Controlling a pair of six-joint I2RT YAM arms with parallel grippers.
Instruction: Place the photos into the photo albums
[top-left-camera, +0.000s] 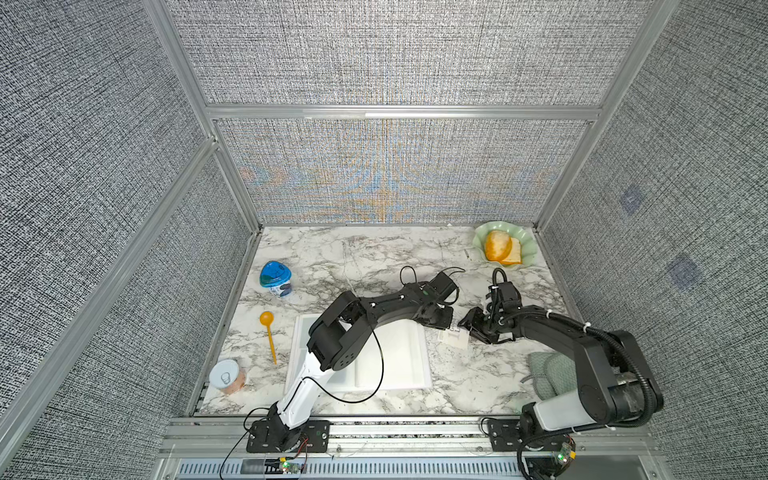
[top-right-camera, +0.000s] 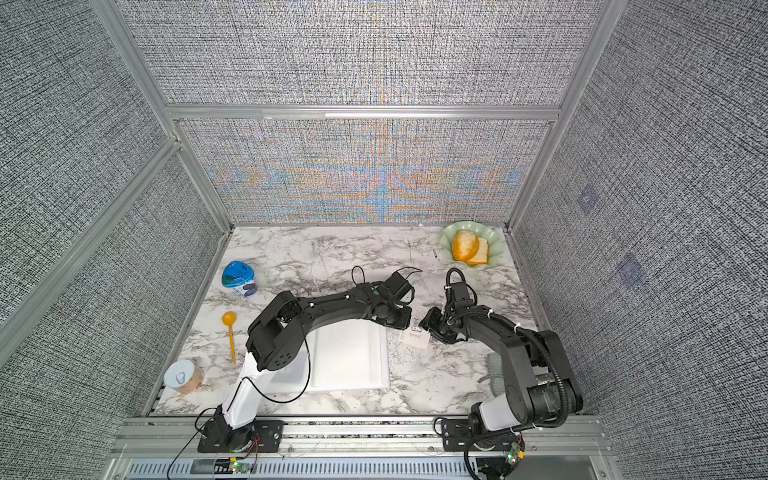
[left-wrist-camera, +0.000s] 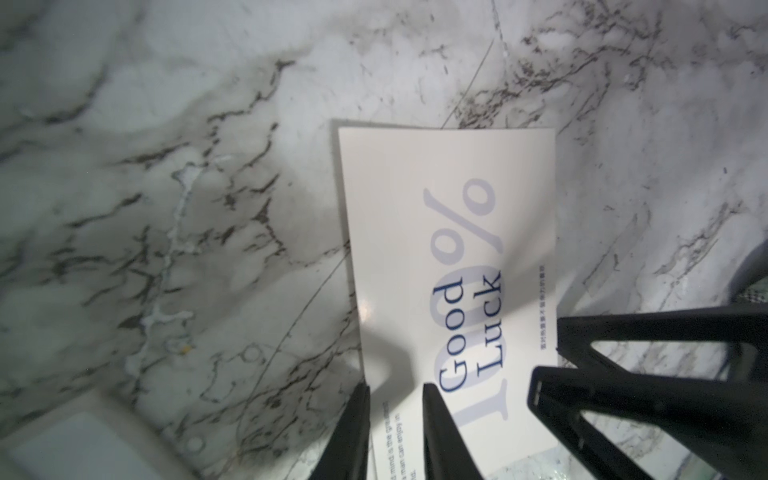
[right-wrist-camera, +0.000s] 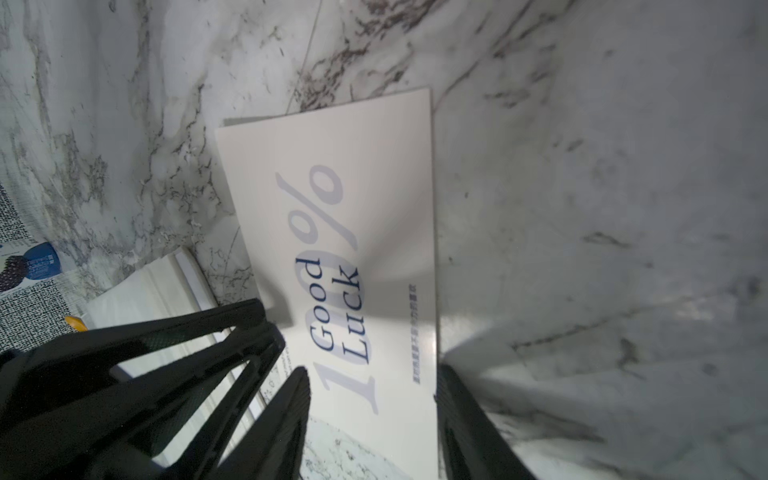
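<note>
A white photo card (top-left-camera: 454, 339) printed "Good Luck" is between my two grippers, right of the open white album (top-left-camera: 418, 364). In the left wrist view my left gripper has closed over the left edge of the card (left-wrist-camera: 392, 200), with a narrow gap showing between its fingers. On the opposite side, in the right wrist view, my right gripper stands part open, its fingers either side of the card's (right-wrist-camera: 376, 140) right edge. A second layer peeks out at the card's upper left corner. My left arm covers part of the album.
A blue-lidded tub (top-left-camera: 275, 276), an orange spoon (top-left-camera: 269, 336) and a pale-lidded jar (top-left-camera: 227, 376) stand at left. A green bowl (top-left-camera: 523, 237) with bread is back right; a grey-green cloth (top-left-camera: 552, 372) lies near the right arm. The back middle is clear.
</note>
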